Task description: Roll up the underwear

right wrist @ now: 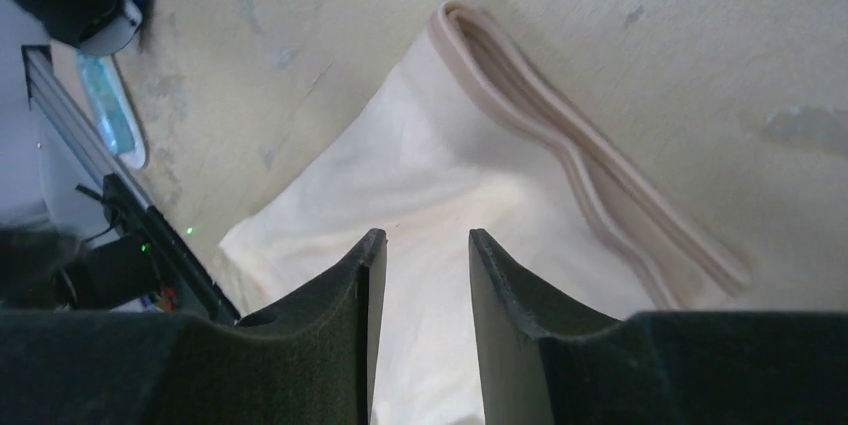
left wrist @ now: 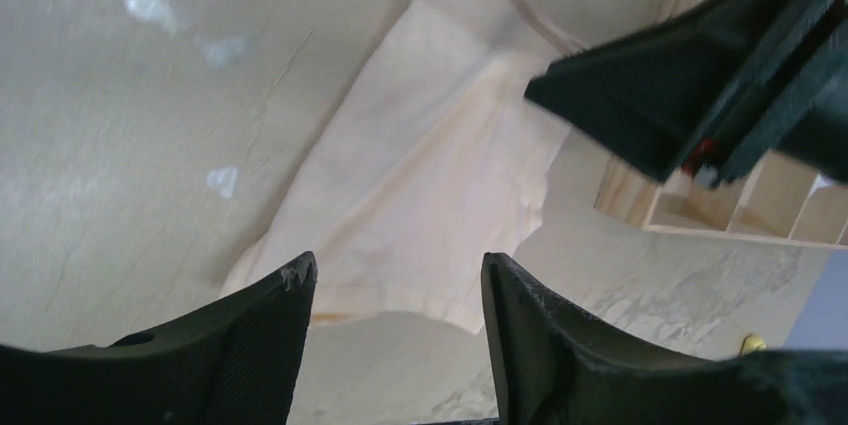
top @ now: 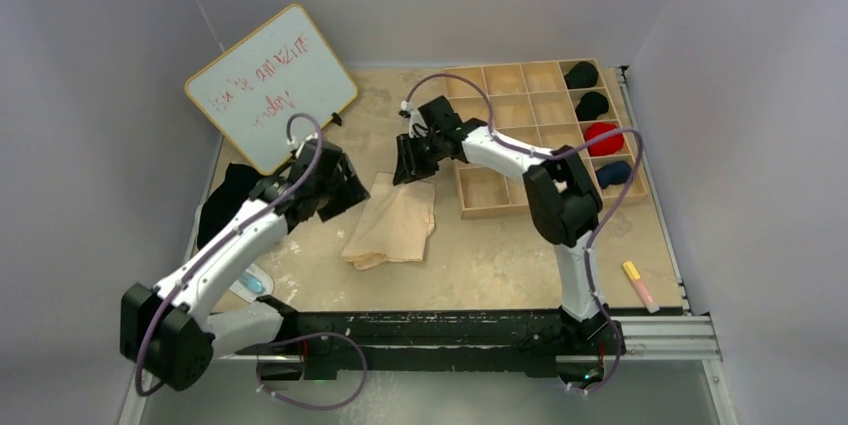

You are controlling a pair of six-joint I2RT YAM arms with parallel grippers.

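Note:
The beige underwear [top: 390, 225] lies folded and a little wrinkled on the table, a doubled band along one edge in the right wrist view [right wrist: 540, 245]. My left gripper [top: 345, 195] hangs above and left of it; in its wrist view the fingers [left wrist: 260, 325] stand apart with nothing between them. My right gripper [top: 410, 170] hovers over the cloth's upper end; its fingertips [right wrist: 372, 255] are apart, the cloth visible below the gap.
A wooden compartment box [top: 480, 210] with dark and red rolled items is at right. A whiteboard [top: 260, 95] lies upper left, a dark cloth [top: 220, 205] at left, a marker [top: 640, 285] at front right. Bare table surrounds the underwear.

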